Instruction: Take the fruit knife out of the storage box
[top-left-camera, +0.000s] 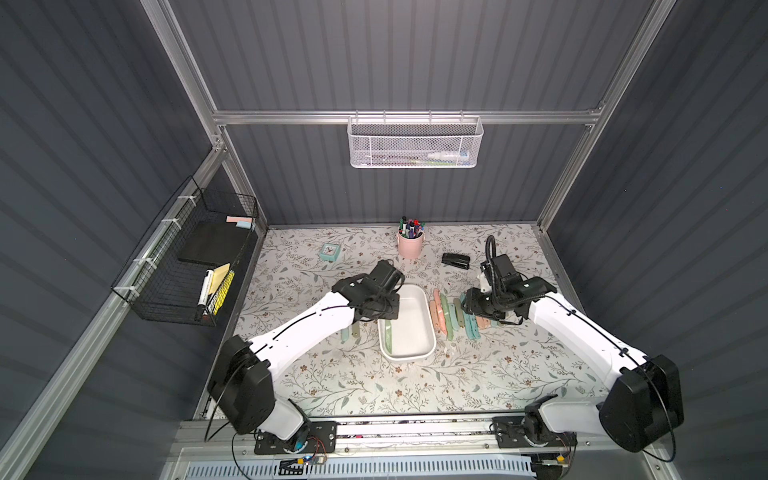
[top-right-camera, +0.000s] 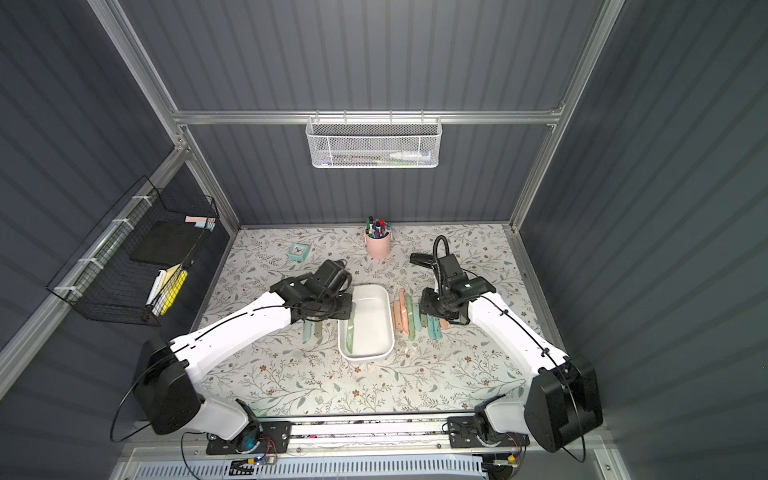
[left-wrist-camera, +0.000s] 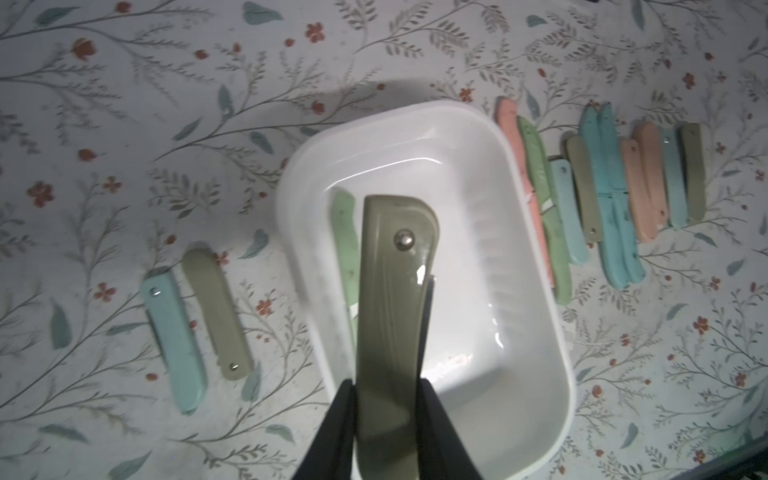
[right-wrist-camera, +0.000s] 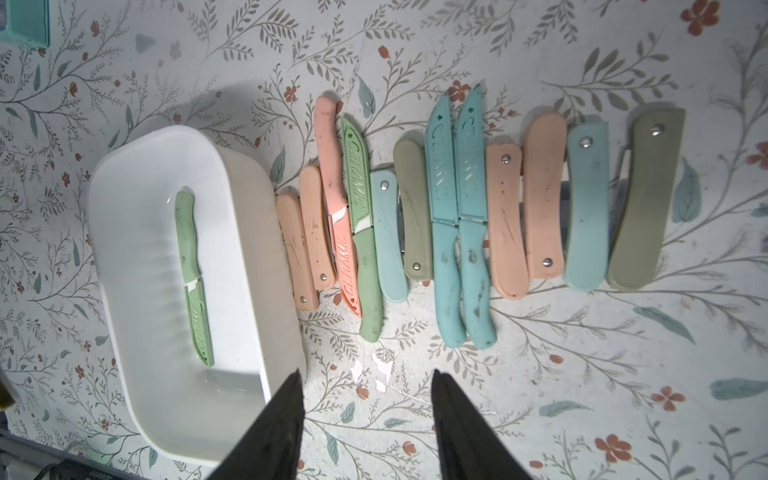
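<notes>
Across the left wrist view, an olive-green folding fruit knife (left-wrist-camera: 393, 320) is clasped by my left gripper, lifted above the white storage box (left-wrist-camera: 552, 344). Inside the box, along its left side, lies a light green sheathed knife (right-wrist-camera: 193, 276). My right gripper is partly open over bare tabletop, just in front of the row of knives, and nothing shows between its fingers. Laid out right of the box are orange, green, olive and teal knives, such as the olive one (right-wrist-camera: 648, 200) at the far end.
Left of the box lie a teal folding knife (left-wrist-camera: 176, 340) and an olive one (left-wrist-camera: 217, 314). Toward the back are a pink pen cup (top-left-camera: 409, 244), a black stapler (top-left-camera: 456, 260) and a small teal clock (top-left-camera: 329, 252). The front of the table is clear.
</notes>
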